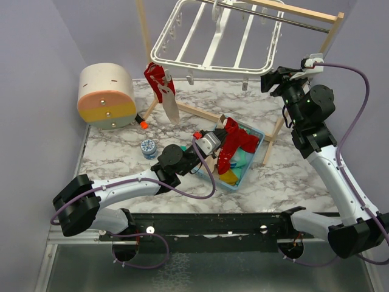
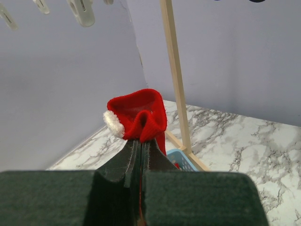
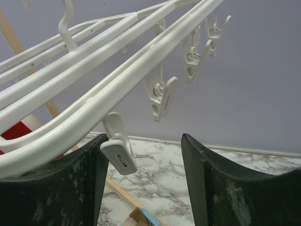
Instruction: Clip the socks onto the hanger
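My left gripper is shut on a red sock [image 2: 141, 110] with a white patch, its folded end standing above the fingertips. In the top view that sock hangs over the blue basket [image 1: 248, 176]. The white hanger [image 1: 209, 68] hangs at the top, with a red and white sock [image 1: 164, 91] hanging from its front left corner. My right gripper stands open at the hanger's front right corner. A white clip [image 3: 119, 155] shows between its fingers, close to the left one and apart from the right one.
More free clips [image 3: 160, 96] line the hanger's right side. A wooden frame [image 1: 331, 36] carries the hanger. Left of the basket stand a blue-lidded jar [image 1: 149, 149] and a drum-shaped box [image 1: 107, 97]. Marble tabletop is clear at the right.
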